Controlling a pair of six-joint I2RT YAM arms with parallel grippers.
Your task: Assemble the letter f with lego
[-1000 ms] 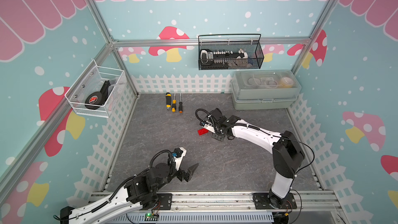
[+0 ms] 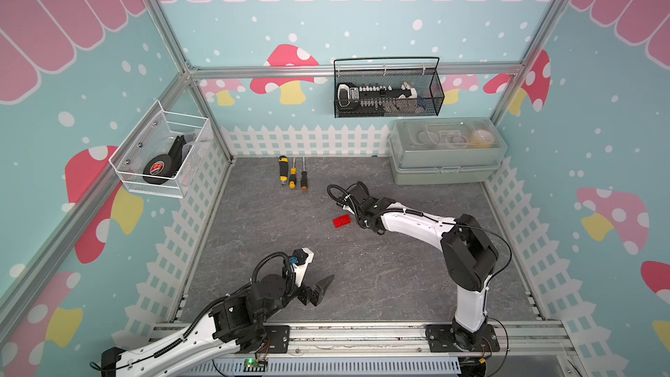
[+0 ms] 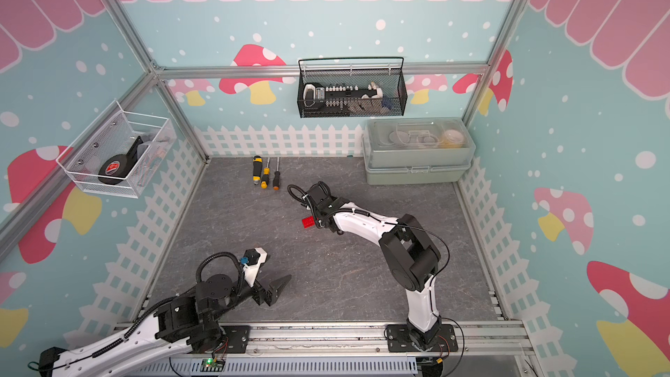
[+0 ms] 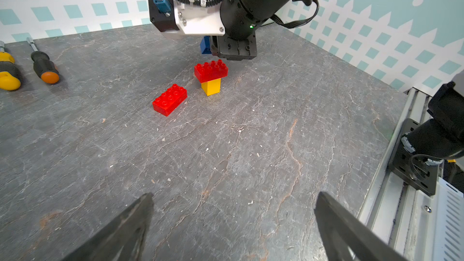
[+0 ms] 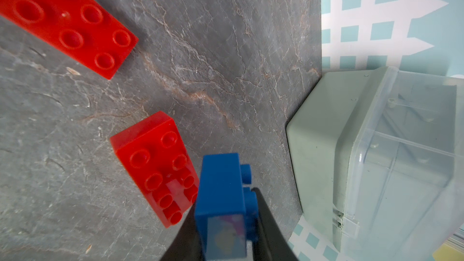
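A flat red brick (image 4: pixel 170 99) lies on the table. Just beyond it another red brick (image 4: pixel 210 70) rests on a yellow brick (image 4: pixel 211 86), seen in the left wrist view. In the right wrist view a blue brick (image 5: pixel 221 183) stands between the fingers of my right gripper, studs facing one finger; whether they grip it I cannot tell. Two red bricks appear there too, one close beside the blue one; no yellow shows. My left gripper is open and empty, well away near the front. From above, the right arm covers all but one red brick (image 2: pixel 341 221).
Several screwdrivers and a yellow-black tool (image 2: pixel 283 169) lie at the back left. A pale green lidded box (image 2: pixel 446 160) stands at the back right. A mesh basket (image 2: pixel 388 97) hangs on the back wall. Table space in front of the bricks is clear.
My right gripper and wrist have shifted toward the back over the last second. The left arm and visible red brick have not moved.
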